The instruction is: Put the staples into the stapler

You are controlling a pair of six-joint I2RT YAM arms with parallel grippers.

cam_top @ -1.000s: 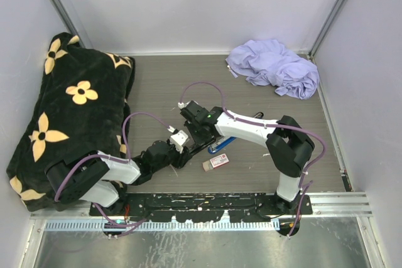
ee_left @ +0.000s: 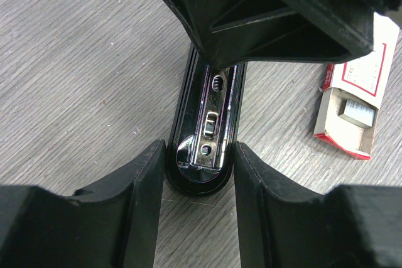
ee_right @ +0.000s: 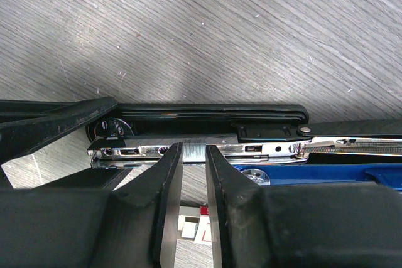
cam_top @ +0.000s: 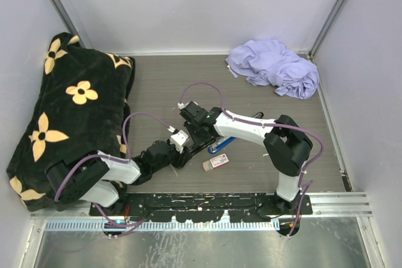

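The black stapler (ee_right: pixel 213 112) lies opened out, its chrome rail exposed. My left gripper has its fingers on either side of the stapler's end, part open around it. Over the rail, my right gripper holds a small silver strip of staples between its fingertips, low at the channel. In the left wrist view the right gripper's dark body hides the far part of the stapler. The staple box (ee_left: pixel 345 117) lies open beside it with a block of staples in its tray.
A blue object (ee_right: pixel 326 174) lies alongside the stapler. A lilac cloth (cam_top: pixel 273 67) is heaped at the back right, and a dark flowered cushion (cam_top: pixel 69 123) fills the left side. The table's back middle is mostly clear.
My right arm has shifted very slightly over the stapler. The left arm shows no visible change.
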